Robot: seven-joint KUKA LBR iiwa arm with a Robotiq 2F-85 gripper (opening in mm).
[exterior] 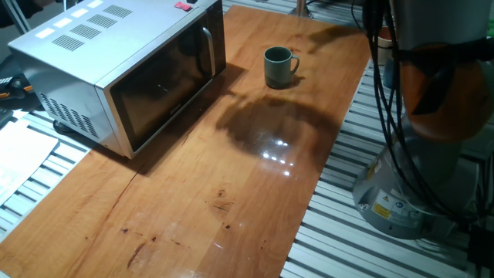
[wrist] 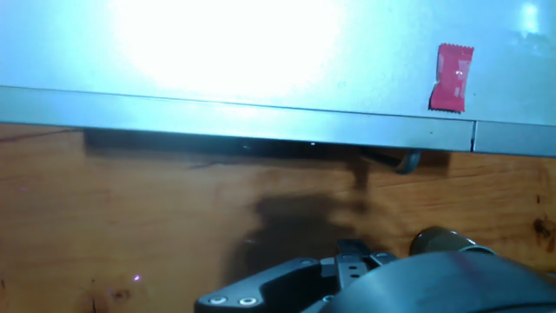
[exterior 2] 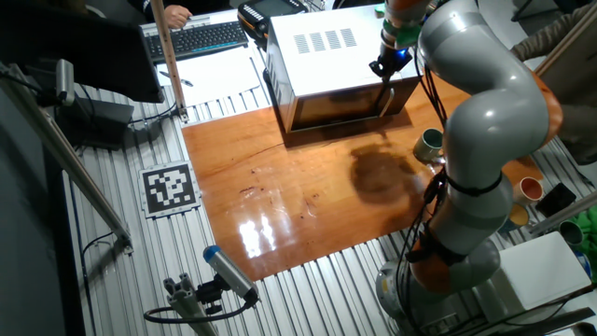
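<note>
In exterior view 1 a green mug (exterior: 278, 69) stands upright on the wooden table, its handle to the right. Left of it is a silver microwave (exterior: 158, 77) with its dark-glass door closed and a vertical handle (exterior: 208, 50). A small red wrapped packet (wrist: 452, 78) lies on the microwave's top near the front edge. My gripper (exterior 2: 382, 70) hangs over the microwave's front edge near the handle, apart from the mug. In the wrist view its linkage fills the bottom, beside the partly hidden mug (wrist: 439, 239); whether the fingers are open or shut does not show.
The wooden table (exterior 2: 270, 191) is bare in front of the microwave and toward the marker board (exterior 2: 170, 189). Cups (exterior 2: 528, 189) stand behind my arm. A camera on a post (exterior 2: 229, 271) rises at the table's near edge. A person's hand (exterior 2: 175, 16) rests by the keyboard.
</note>
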